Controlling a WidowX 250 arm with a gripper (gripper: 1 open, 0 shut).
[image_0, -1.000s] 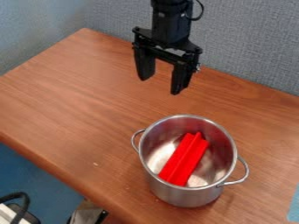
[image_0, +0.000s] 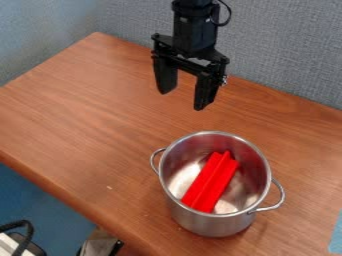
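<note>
A steel pot (image_0: 191, 215) with two side handles stands on the wooden table at the lower right. Inside it lie red elongated pieces (image_0: 211, 182), side by side along the bottom. My black gripper (image_0: 185, 88) hangs above the table at the upper middle, behind and above the pot, its two fingers wide apart with nothing between them.
The wooden table (image_0: 80, 110) is clear on the left and around the middle. A grey padded wall stands behind it. At the lower left, beyond the table's edge, are blue floor and some dark and grey objects (image_0: 100, 245).
</note>
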